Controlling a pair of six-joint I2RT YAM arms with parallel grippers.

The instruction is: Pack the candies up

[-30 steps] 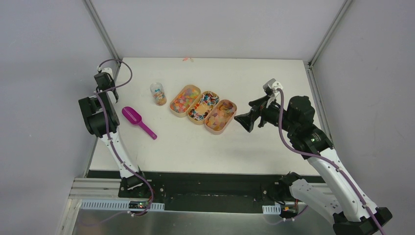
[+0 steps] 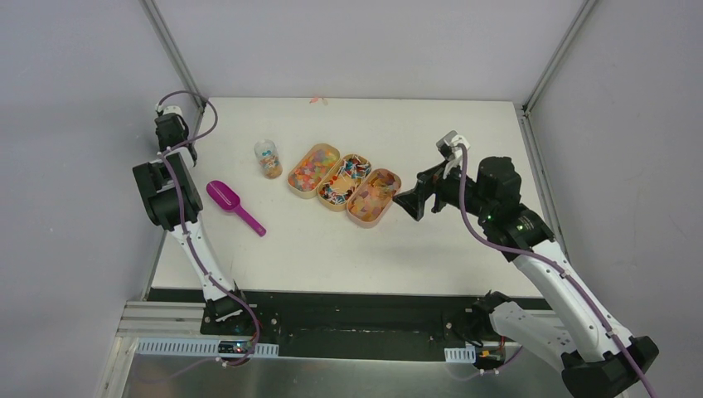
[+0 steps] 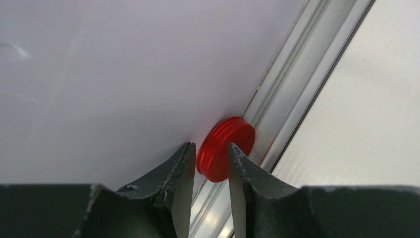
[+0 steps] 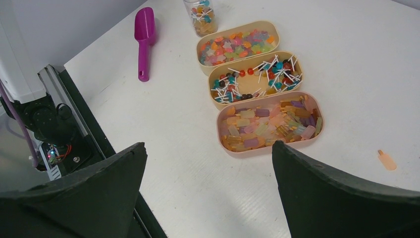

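Over the rail beside the table's left edge, my left gripper is shut on a round red lid, one finger on each side of it. Candies partly fill a clear jar, with no lid showing on its top in the overhead view. Three oblong boxes stand side by side: gummy candies, lollipops and popsicle-shaped candies. A purple scoop lies left of them. My right gripper is open and empty above the table, right of the boxes.
One loose orange popsicle-shaped candy lies near the table's back edge. A grey wall rises close beside my left gripper. Bare tabletop spreads in front of the boxes.
The left wrist has shifted slightly left, toward the side wall. My right arm has swung a little to the left. Boxes, jar and scoop have stayed in place.
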